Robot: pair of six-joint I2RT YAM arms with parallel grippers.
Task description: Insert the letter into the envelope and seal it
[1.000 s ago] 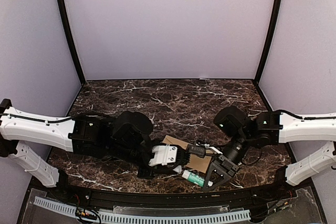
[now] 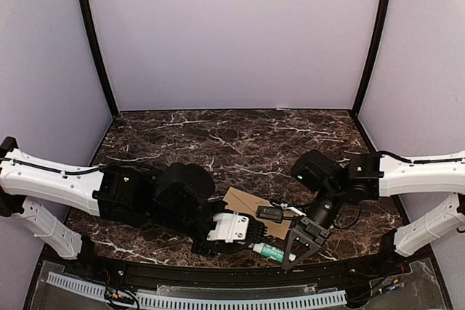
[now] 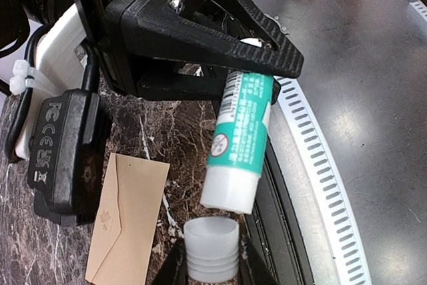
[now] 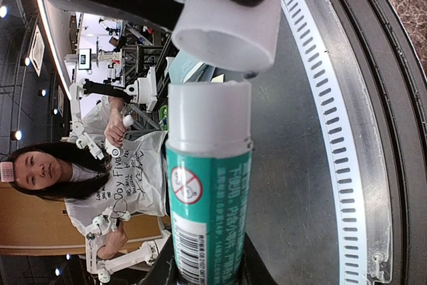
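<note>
A green glue stick with a white end is gripped at its far part by my right gripper. My left gripper is shut on a hollow white cap. In the right wrist view, the cap has its opening towards the white end of the glue stick, apart from it by a small gap. The brown envelope lies on the table behind both grippers; the top view shows the envelope partly covered by the arms. No letter is visible.
Dark marbled table is otherwise bare behind the arms. A slotted white strip runs beyond the front table edge, below the glue stick. A person sits or stands in front, outside the work area.
My left gripper has moved right and slightly towards the front, closer to the glue stick. The gap that showed between cap and stick has narrowed in the top view. My right gripper has barely shifted.
</note>
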